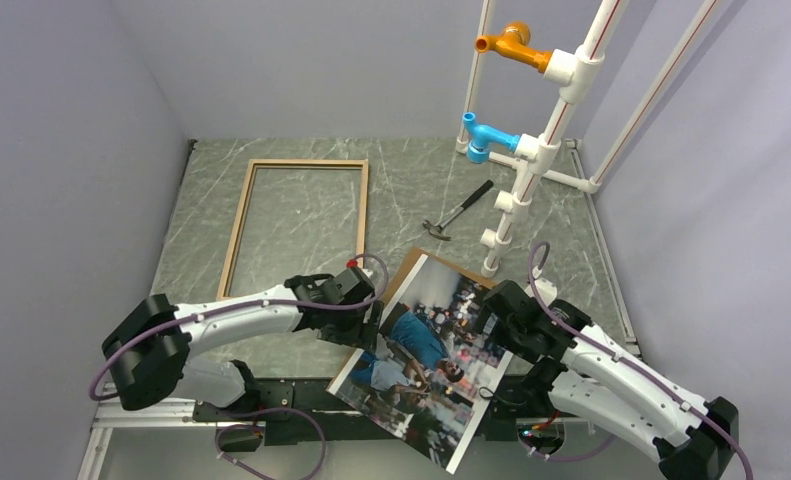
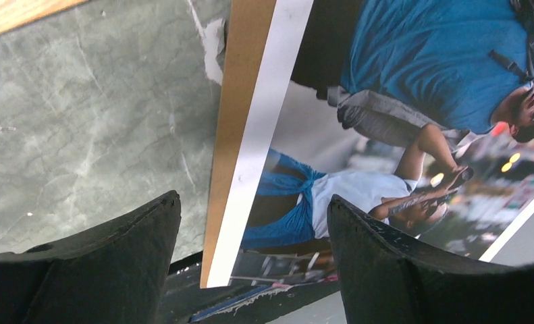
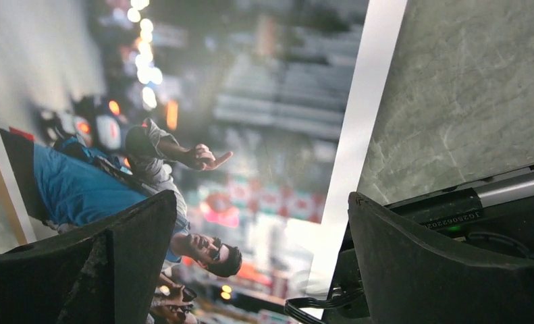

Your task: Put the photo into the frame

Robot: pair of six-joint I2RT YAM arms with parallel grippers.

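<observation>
The photo, a print with white border on a brown board, lies tilted at the front of the table, overhanging its edge. The wooden frame lies flat and empty at the back left. In the left wrist view my left gripper is open above the photo's left edge, the board's brown strip between its fingertips but not gripped. In the right wrist view my right gripper is open above the photo's right part, near its white border.
A hammer lies behind the photo. White pipes with a blue and an orange tap stand at the right. Bare marble surrounds the frame. A black cable crosses the photo's right edge.
</observation>
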